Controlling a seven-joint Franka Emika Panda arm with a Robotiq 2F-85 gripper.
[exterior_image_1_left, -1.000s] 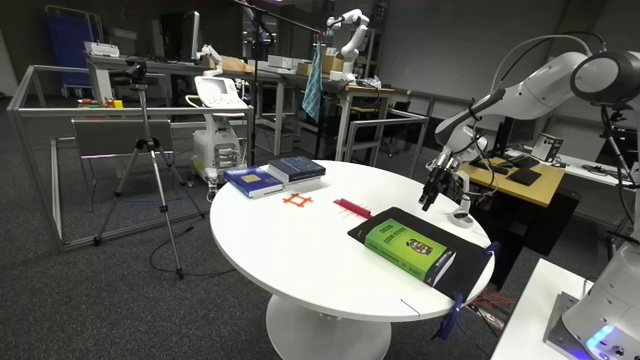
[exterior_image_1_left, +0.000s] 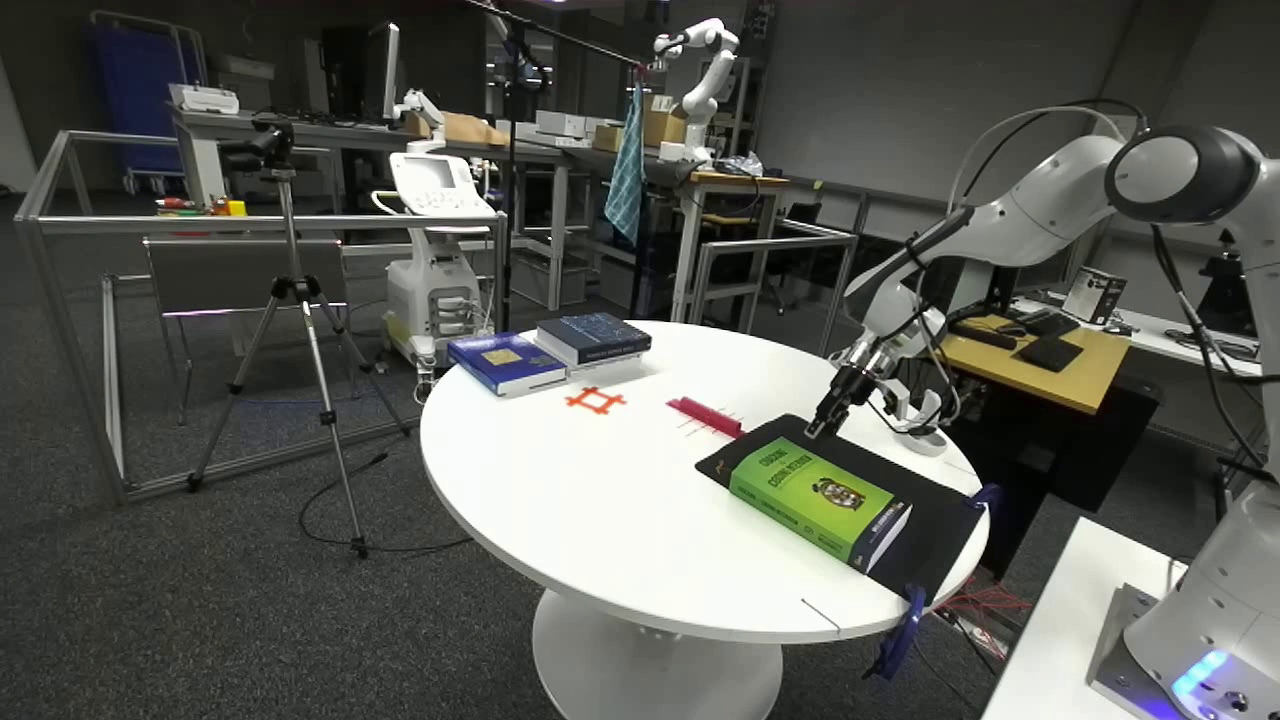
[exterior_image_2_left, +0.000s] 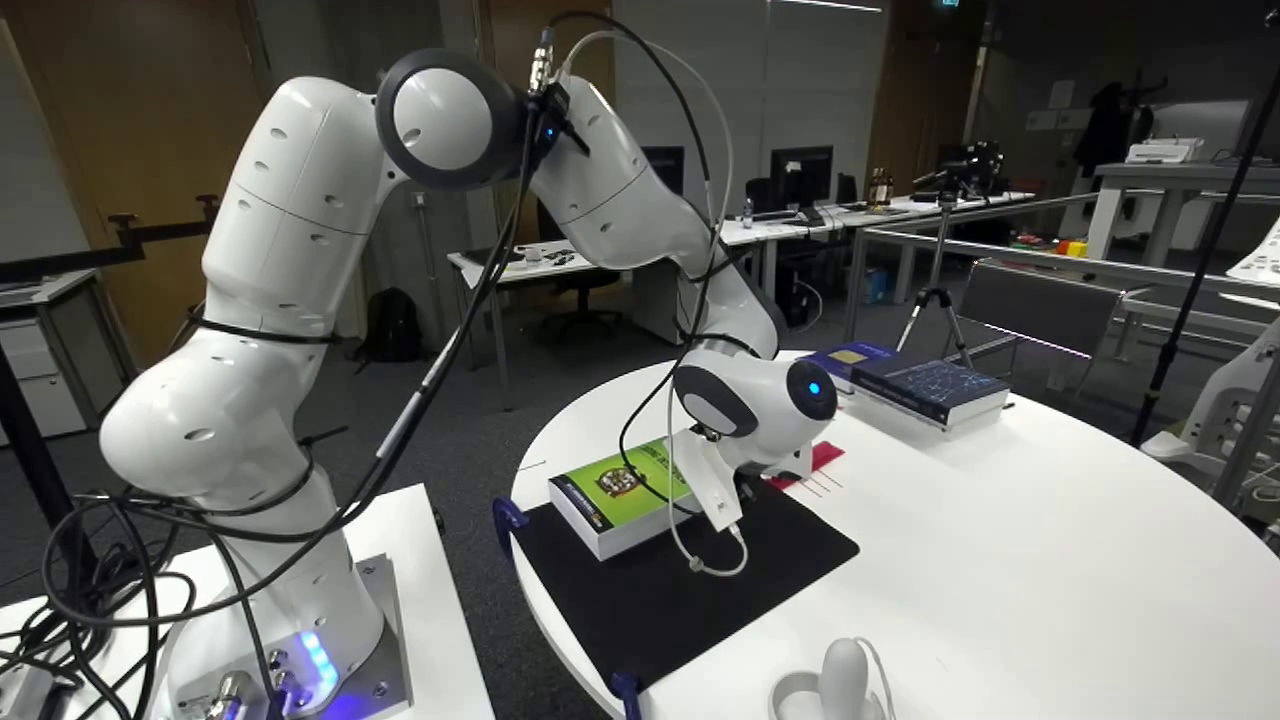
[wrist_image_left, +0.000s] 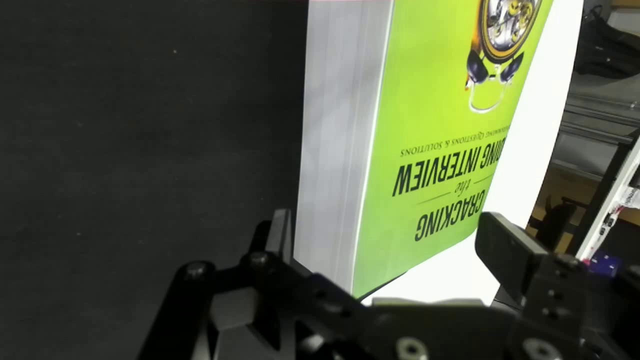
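A thick green book (exterior_image_1_left: 819, 498) with "Cracking the Coding Interview" on its cover lies flat on a black mat (exterior_image_1_left: 939, 534). My gripper (exterior_image_1_left: 818, 428) is low over the mat, near the book's title end on the long page-edge side. Seen from the wrist, the gripper stands open, its two fingers wide apart. One finger (wrist_image_left: 279, 234) is by the white page edge, over the mat; the other finger (wrist_image_left: 504, 243) is past the cover's far side. Whether either touches the book I cannot tell. From exterior view 2 the arm hides the fingertips.
Two blue books, one lighter (exterior_image_1_left: 506, 361) and one dark (exterior_image_1_left: 594, 337), lie at the table's far side. An orange frame (exterior_image_1_left: 595, 400) and a red holder (exterior_image_1_left: 705, 415) sit nearer. Blue clamps (exterior_image_1_left: 912, 624) grip the mat's edge. The white table's middle is clear.
My arm has come down and toward the left in exterior view 1, bringing the gripper from above the table behind the mat to beside the green book. The books have not moved.
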